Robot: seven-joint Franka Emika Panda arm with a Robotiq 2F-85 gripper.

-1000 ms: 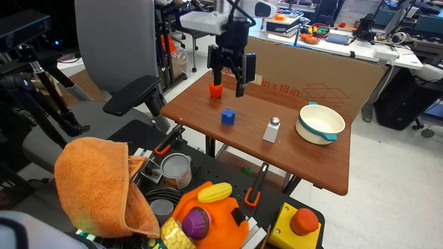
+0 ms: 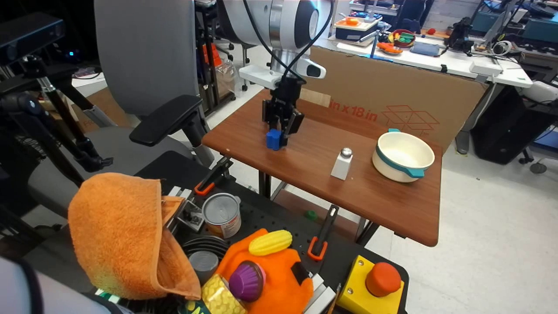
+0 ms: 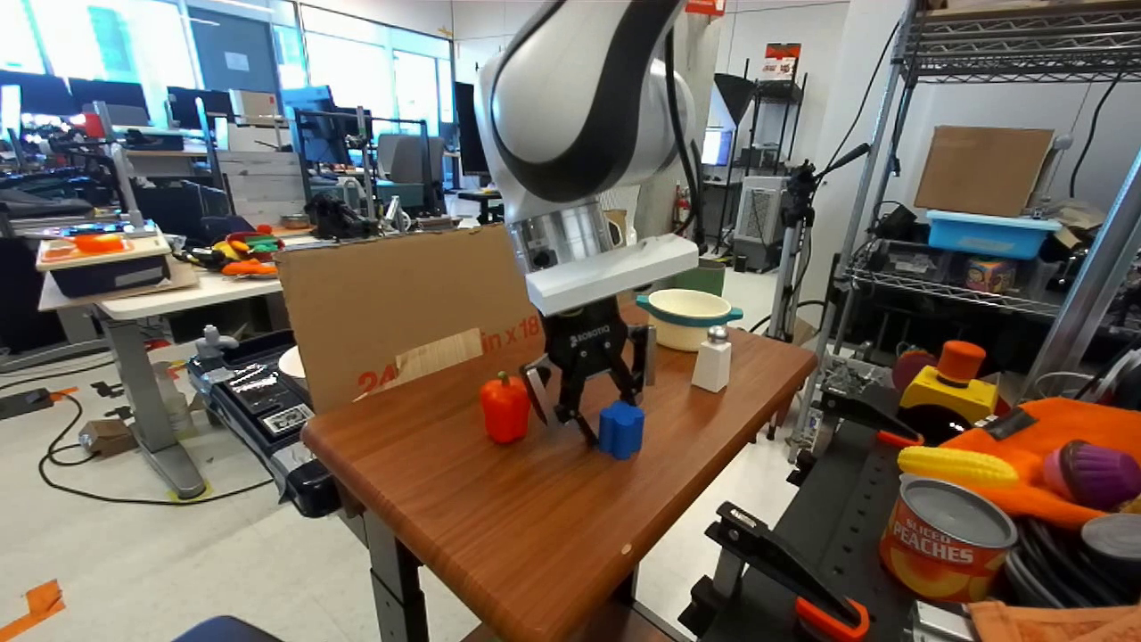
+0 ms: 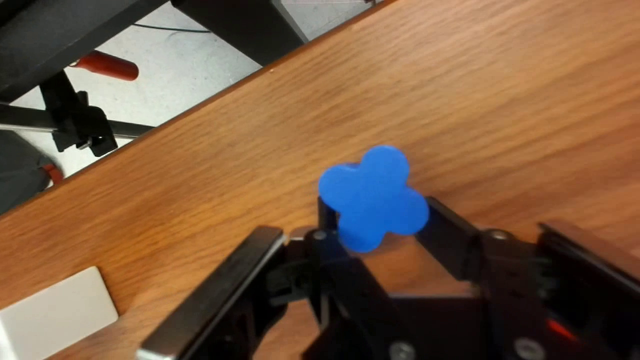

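A blue block with rounded lobes (image 4: 373,199) stands on the wooden table, its clover-shaped top facing the wrist camera. My gripper is low over the table, partly open, with one fingertip on each side of the block's near part. The lobes hide part of both fingertips, so firm contact cannot be judged. In the second exterior view the block (image 3: 621,430) shows in front of the gripper (image 3: 607,417). From the first exterior view, the block (image 2: 273,139) appears at the lower end of the gripper (image 2: 279,134).
A red pepper (image 3: 504,407) stands close beside the gripper. Farther along the table are a white shaker (image 2: 341,165) and a cream pot with teal handles (image 2: 403,156). A cardboard sheet (image 2: 392,94) borders the back; bare tabletop (image 2: 308,151) separates block and shaker.
My gripper has come down to the block, and its fingers are closer together. The block has shifted slightly left in the first exterior view. The pepper is now hidden there behind the gripper.
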